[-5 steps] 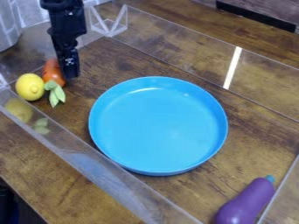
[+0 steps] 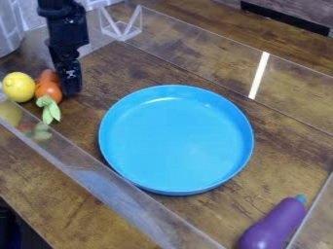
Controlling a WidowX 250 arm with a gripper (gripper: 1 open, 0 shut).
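Note:
The black gripper (image 2: 62,75) reaches down at the upper left, its fingertips low at the upper end of an orange carrot (image 2: 49,90) with a green leafy top. Whether its fingers are closed on the carrot is hard to make out. A yellow lemon (image 2: 18,86) lies just left of the carrot, by the clear wall. A large blue plate (image 2: 176,138) sits in the middle, and a purple eggplant (image 2: 272,225) lies at the lower right.
Clear plastic walls (image 2: 143,199) border the wooden work surface (image 2: 196,64). The area above the plate and to its right is bare wood.
The gripper has moved left, staying at the carrot's right side. The carrot has shifted left and turned, and the lemon has shifted left and up.

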